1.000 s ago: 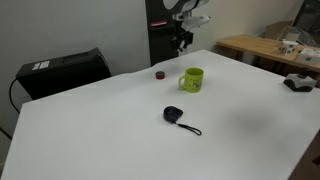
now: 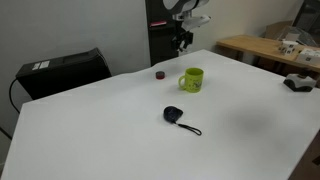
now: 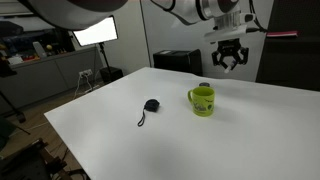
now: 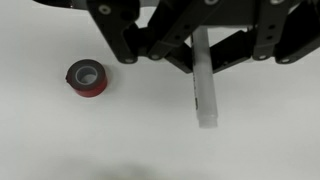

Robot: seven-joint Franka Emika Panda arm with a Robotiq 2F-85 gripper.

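My gripper is shut on a whitish marker-like stick point(image 4: 205, 95), which points away from the fingers over the white surface. In exterior view 1 the gripper point(image 2: 182, 47) hangs above the far end of the table, behind the green mug point(image 2: 191, 80). Exterior view 2 has the gripper point(image 3: 228, 64) above and to the right of that mug point(image 3: 202, 101). A reddish tape roll point(image 4: 87, 78) lies on the table, left of the stick and apart from it in the wrist view.
A black tape measure point(image 2: 173, 114) with a strap rests nearer the front of the white table point(image 2: 90, 130). Behind the table's far left stands a black case point(image 2: 62, 74). Much of the table's left and front is bare.
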